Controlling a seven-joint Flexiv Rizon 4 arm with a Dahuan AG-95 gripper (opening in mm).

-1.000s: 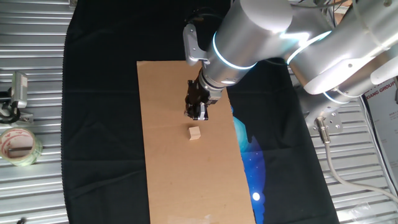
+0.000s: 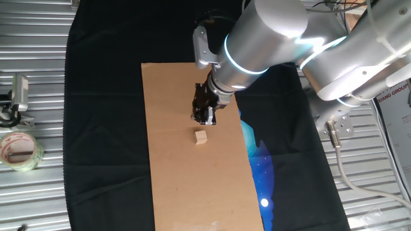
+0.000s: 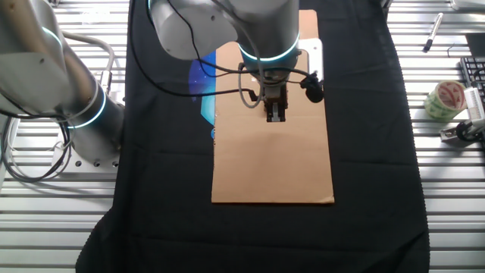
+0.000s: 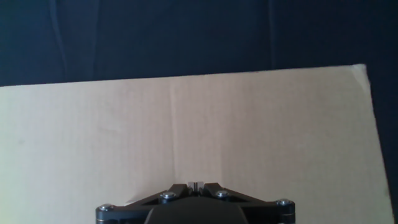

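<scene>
A small wooden cube (image 2: 201,137) lies on the brown cardboard sheet (image 2: 192,183) in exterior view 1. Just beyond it in that view is my gripper (image 2: 207,122), over the cardboard, with a slight gap between the two in the picture. The arm hides the cube in exterior view 2, where the gripper (image 3: 276,119) points down over the sheet. In the wrist view the gripper's fingers (image 4: 213,189) meet at the bottom centre, shut, and nothing shows between them. Only bare cardboard (image 4: 267,137) and its edge appear ahead; the cube is out of that view.
Black cloth (image 2: 106,141) surrounds the sheet. A blue patterned piece (image 2: 260,176) sticks out along its right edge. Off to the left stand a tape roll (image 2: 21,151) and a small grey device (image 2: 20,93). Much of the cardboard is clear.
My arm shifted slightly right, while the gripper's tip stayed almost in place. The cube has not moved.
</scene>
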